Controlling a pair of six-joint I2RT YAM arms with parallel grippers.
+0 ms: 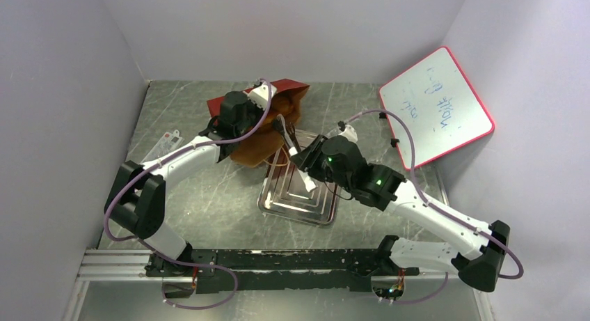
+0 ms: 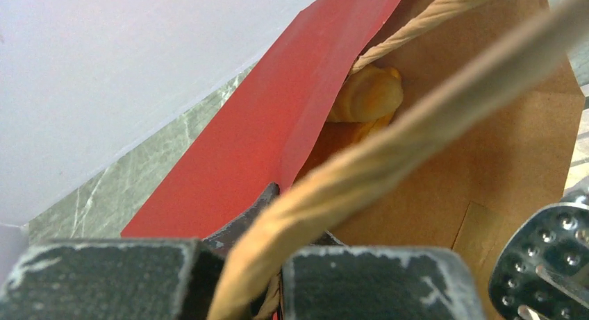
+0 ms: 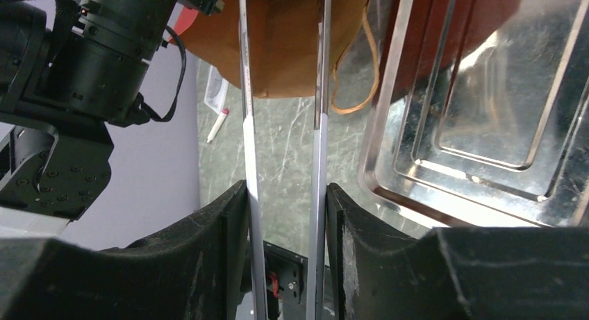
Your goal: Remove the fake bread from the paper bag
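Note:
The paper bag (image 1: 254, 150), red outside and brown inside, leans with its mouth open at the back of the table. In the left wrist view, the fake bread (image 2: 369, 94) lies deep inside, partly hidden by the red side. My left gripper is shut on the bag's rim; a rope handle crosses in front of its fingers. My right gripper is shut on metal tongs (image 3: 251, 146) with white grips. The tongs' perforated head (image 2: 549, 254) shows at the bag's mouth, apart from the bread, its two arms spread.
A shiny metal tray (image 1: 299, 208) lies beside the bag, below the tongs. The whiteboard (image 1: 438, 108) leans at the back right. A small white item (image 1: 163, 145) lies behind the left arm. Clear table shows at the front left.

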